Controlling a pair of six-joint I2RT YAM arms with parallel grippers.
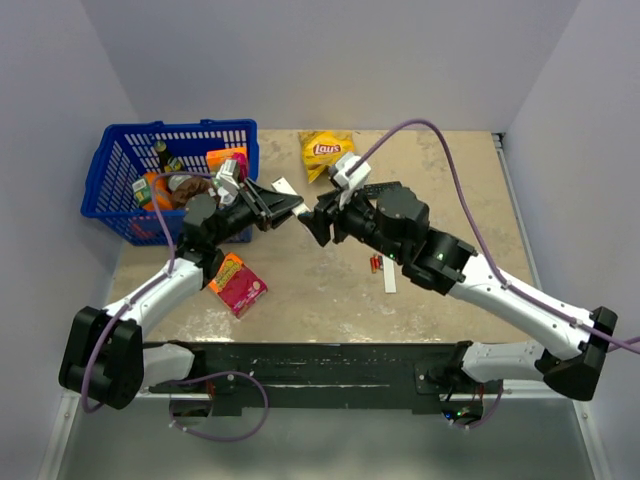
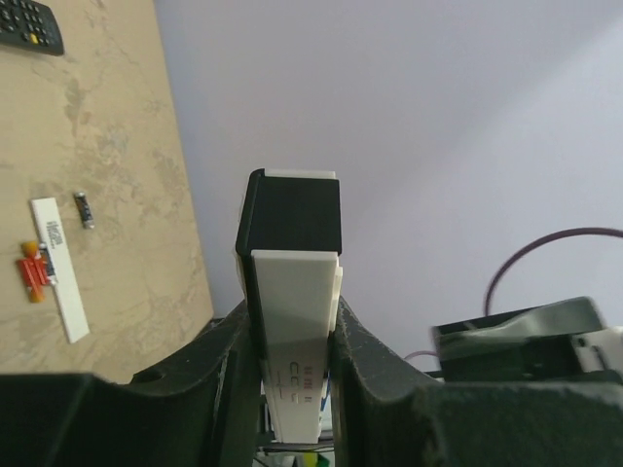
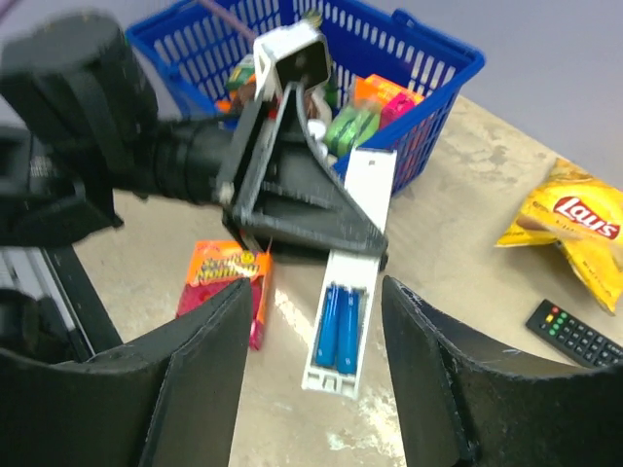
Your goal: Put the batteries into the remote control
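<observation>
My left gripper (image 1: pixel 283 208) is shut on a white remote control (image 3: pixel 368 181), held in the air with its battery compartment showing two blue batteries (image 3: pixel 338 326) side by side in the right wrist view. In the left wrist view the remote (image 2: pixel 295 352) stands end-on between the fingers. My right gripper is open just in front of the compartment end, nothing visibly held. A white strip (image 2: pixel 58 268), probably the cover, lies on the table beside small red pieces (image 2: pixel 32 271) and a small cylinder (image 2: pixel 84 210).
A blue basket (image 1: pixel 110 180) of goods stands at the back left. A yellow chip bag (image 1: pixel 325 150), a black remote (image 3: pixel 574 336) and a red packet (image 1: pixel 240 290) lie on the table. The table's right part (image 1: pixel 490 230) is clear.
</observation>
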